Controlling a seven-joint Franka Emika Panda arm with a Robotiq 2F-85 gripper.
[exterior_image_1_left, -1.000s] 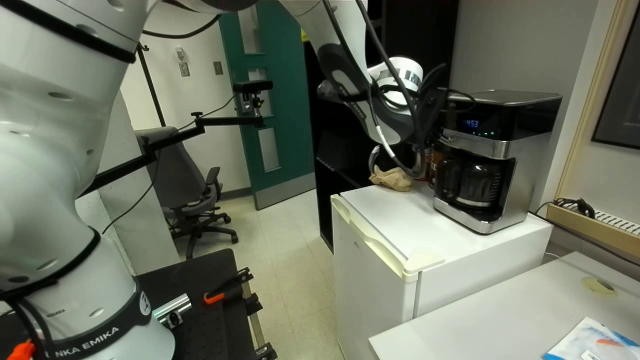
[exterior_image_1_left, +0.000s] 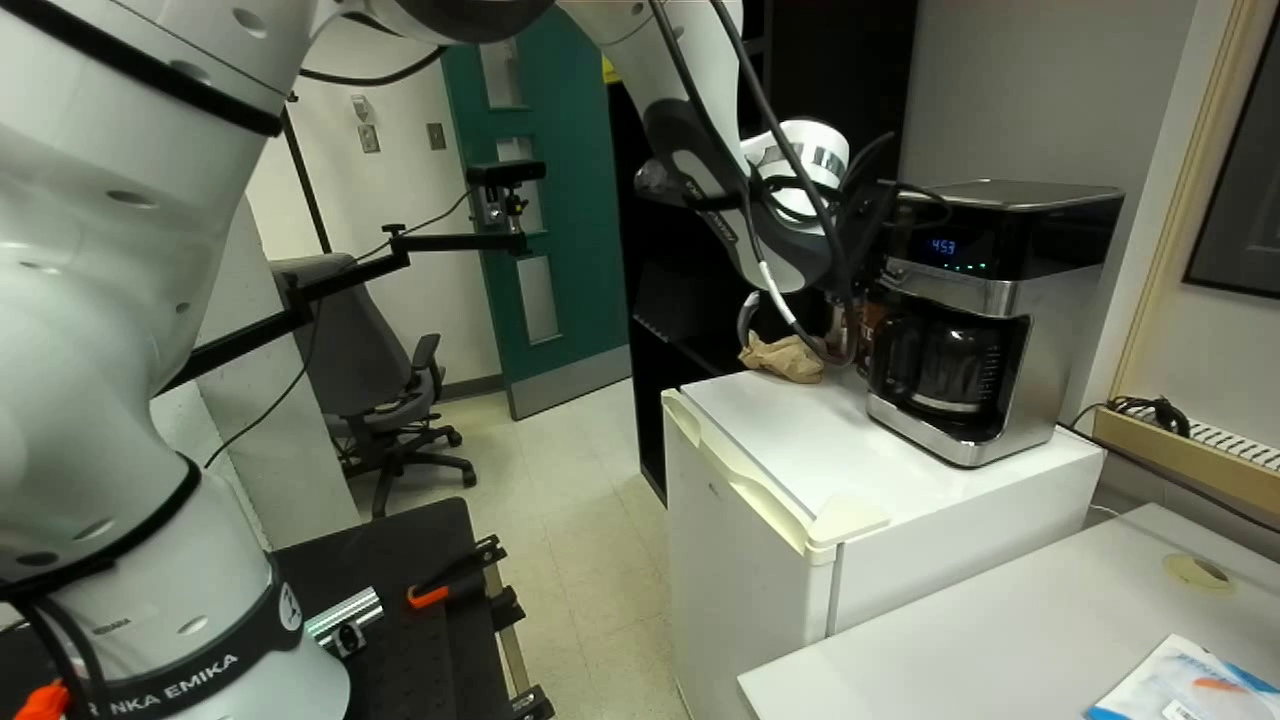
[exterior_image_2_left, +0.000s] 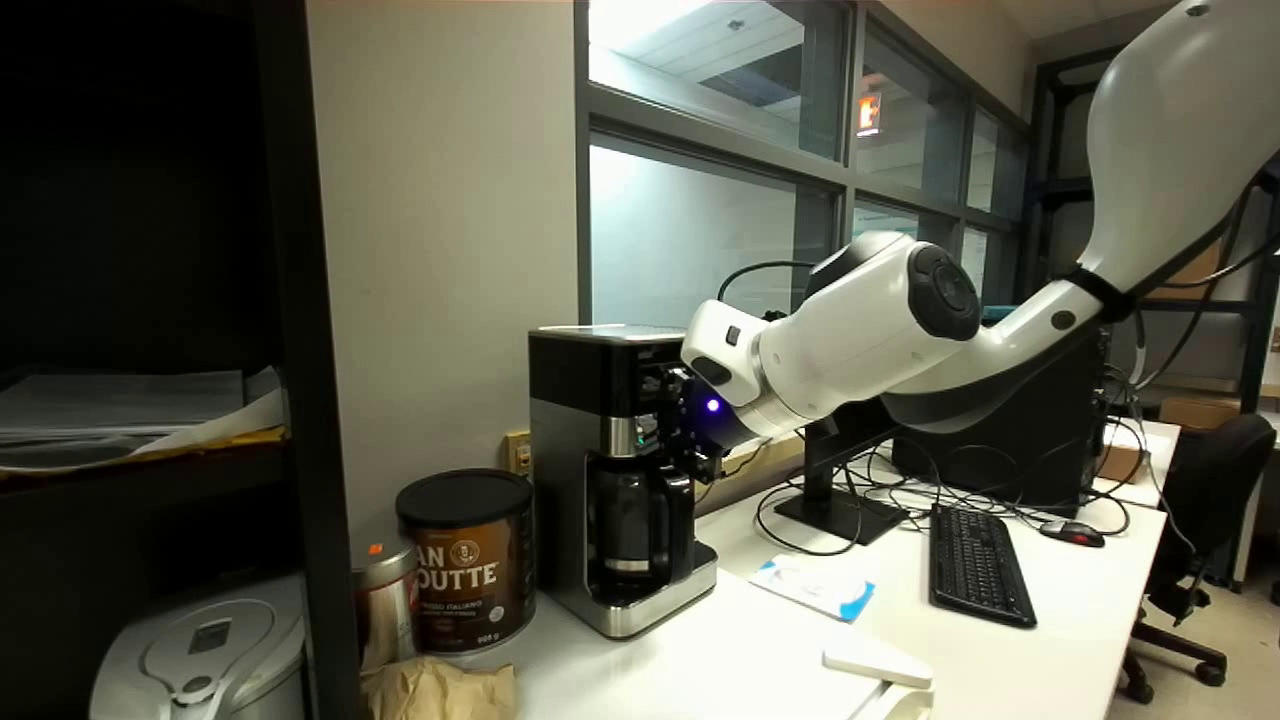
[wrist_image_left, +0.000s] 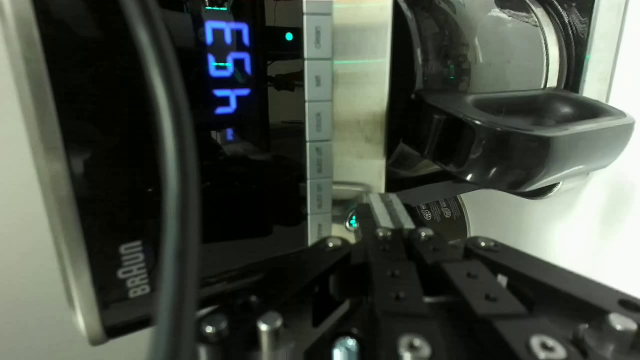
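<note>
A black and silver Braun coffee maker (exterior_image_1_left: 1062, 324) stands on the white fridge top, its blue display (wrist_image_left: 229, 66) lit. Along its front runs a row of silver buttons (wrist_image_left: 319, 120); beyond their end is a round button (wrist_image_left: 352, 221) with a green light. My gripper is shut, nothing visible between its fingers, with the tips right beside that round button. Whether they touch it I cannot tell. The glass carafe (exterior_image_1_left: 956, 364) sits in the machine, its black handle (wrist_image_left: 528, 135) sticking out near my fingers. In the second exterior view the hand hides part of the machine's front.
A brown coffee can (exterior_image_2_left: 468, 558) and a crumpled paper bag (exterior_image_2_left: 441, 690) stand beside the machine. The front of the white fridge top (exterior_image_1_left: 786, 438) is clear. A dark cable (wrist_image_left: 174, 180) crosses the wrist view. Farther along lie a keyboard (exterior_image_2_left: 978, 564) and loose cables.
The arm has shifted very slightly to the right and lower towards the coffee maker in exterior view 1. The machine and carafe have stayed in place.
</note>
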